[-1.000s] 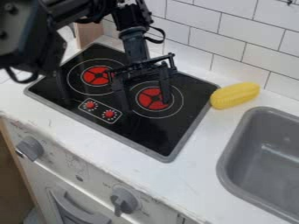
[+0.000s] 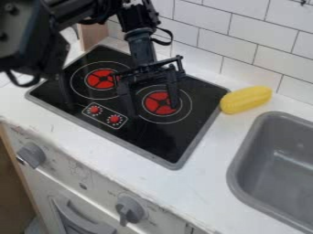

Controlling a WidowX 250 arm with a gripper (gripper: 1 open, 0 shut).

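Note:
My black gripper (image 2: 152,91) hangs over the black cooktop (image 2: 171,155), above the right-hand one of the two red-centred burners. Its two fingers point down and stand apart, with nothing visible between them. A yellow corn cob (image 2: 246,99) lies on the white counter just right of the cooktop, away from the gripper.
A grey sink (image 2: 263,155) fills the right side of the counter. A white tiled wall (image 2: 232,41) runs behind. The oven front with knobs (image 2: 130,208) is below the counter's front edge. Counter (image 2: 214,178) lies between cooktop and sink.

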